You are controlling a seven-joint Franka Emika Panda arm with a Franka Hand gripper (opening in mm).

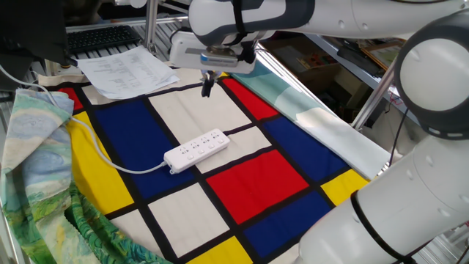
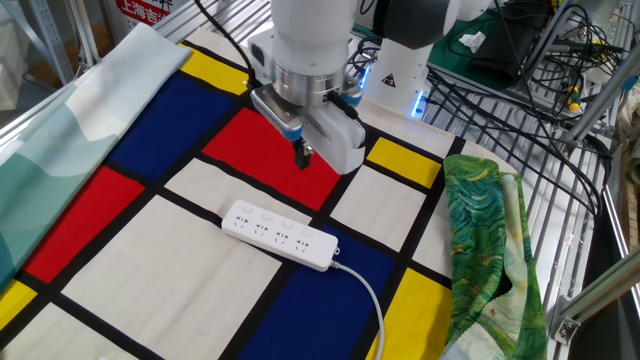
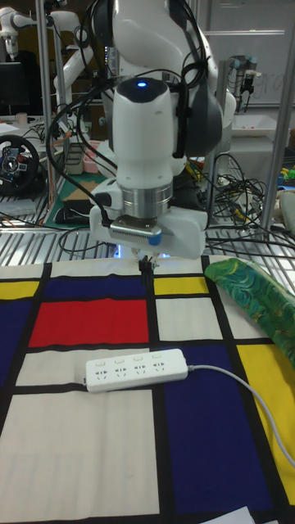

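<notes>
A white power strip [image 1: 196,150] with several sockets lies on the colour-block cloth [image 1: 256,191]; its white cable [image 2: 373,298] leads off from one end. Above the cloth, apart from the strip, hangs my gripper [image 1: 207,88]. Its dark fingertips sit close together, with no gap or object showing between them. In the second exterior view the gripper [image 2: 302,155] appears over the red block. The third view has the gripper [image 3: 147,277] beyond the strip [image 3: 136,369], pointing down.
Printed paper [image 1: 126,72] and a keyboard [image 1: 102,38] lie at the back left in the first view. A bunched green patterned cloth [image 2: 482,235] covers one side, and a pale green cloth [image 2: 75,135] runs along the other. Around the strip the cloth is clear.
</notes>
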